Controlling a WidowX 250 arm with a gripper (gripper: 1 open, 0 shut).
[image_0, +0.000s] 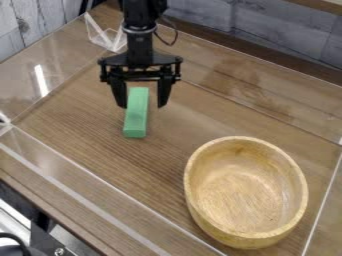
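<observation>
A black robot gripper hangs from the top of the view, open, its two fingers on either side of the upper part of a green block. The long green block lies on the wooden table. Whether the fingers touch it, I cannot tell.
A large empty tan bowl sits at the lower right. The table is otherwise clear to the left and to the right of the block. Some clear plastic stands at the top left behind the arm, near the table's edge.
</observation>
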